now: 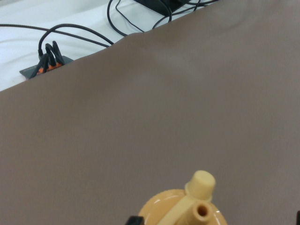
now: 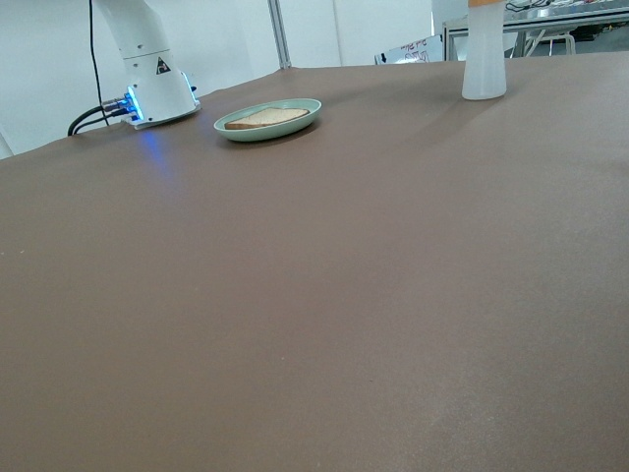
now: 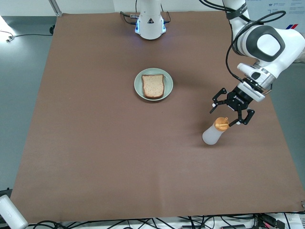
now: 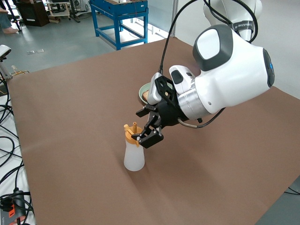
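A squeeze bottle with translucent body and orange cap stands on the brown table, seen in the camera left view (image 3: 213, 135), the top view (image 2: 484, 59) and the right view (image 4: 134, 157). My black gripper (image 3: 220, 119) is open just above and around its cap, the fingers apart. The wrist view shows the cap (image 1: 166, 206) at the bottom, with dark fingertips at the edge. A pale green plate (image 3: 138, 88) holds a slice of bread (image 3: 152, 86), left of and behind the bottle.
A white robot base (image 3: 150, 26) sits at the back edge. Cables (image 3: 143, 223) run beyond the front edge. Most of the brown table (image 3: 105, 143) is clear.
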